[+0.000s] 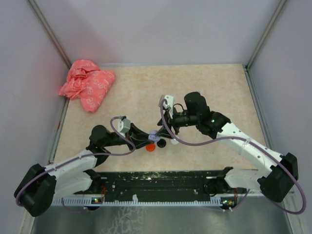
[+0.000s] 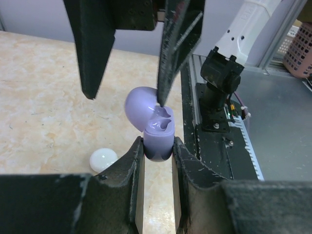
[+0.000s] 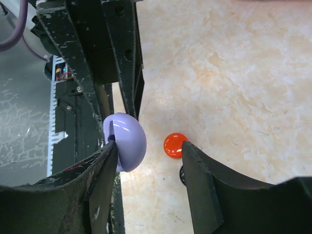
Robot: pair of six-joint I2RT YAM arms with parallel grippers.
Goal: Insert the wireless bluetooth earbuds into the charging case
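The lavender charging case [image 2: 158, 141], lid raised, is held between the fingertips of my left gripper, at the middle of the top view [image 1: 154, 139]. Hollow slots show in its body in the left wrist view. My right gripper stands open over the case, one finger touching or almost touching it at the lid; its other finger is apart. No earbud is in either slot.
A red disc [image 3: 174, 145], a black disc [image 1: 161, 143] and a white disc [image 2: 103, 159] lie on the light board beside the grippers. Pink cloth [image 1: 87, 85] lies at the back left; the back middle is clear.
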